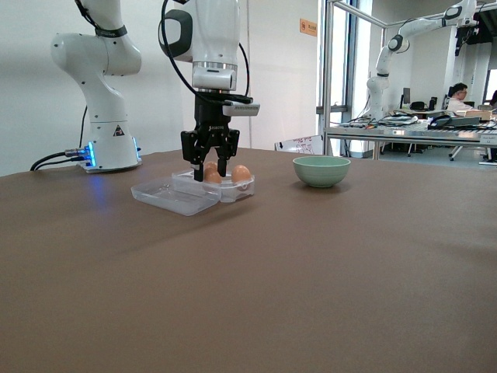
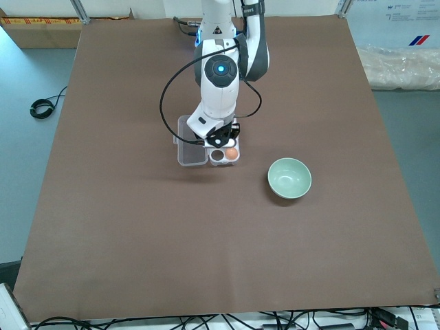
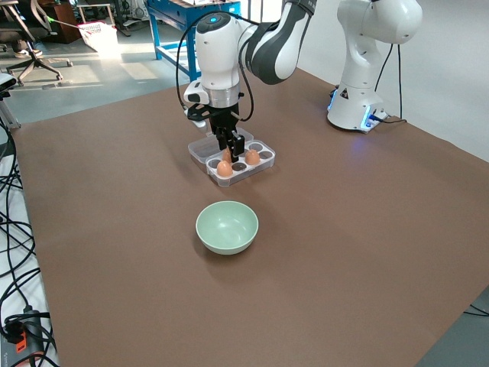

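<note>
My black gripper (image 1: 210, 169) points down into a clear plastic egg carton (image 3: 241, 172), its two fingers apart around an egg in the top view; whether they touch it I cannot tell. Brown eggs sit in the carton (image 2: 232, 152) (image 1: 241, 173) (image 3: 225, 169), some partly hidden by the gripper. The carton's open lid (image 2: 192, 155) lies flat beside it. A mint green bowl (image 2: 289, 177) (image 1: 321, 171) (image 3: 227, 228) stands empty on the brown table, apart from the carton.
The robot's white base (image 3: 353, 107) stands at the back of the table (image 2: 137, 227). Cables hang from the arm and lie along the table's outer edge. The table around the bowl and carton is otherwise clear.
</note>
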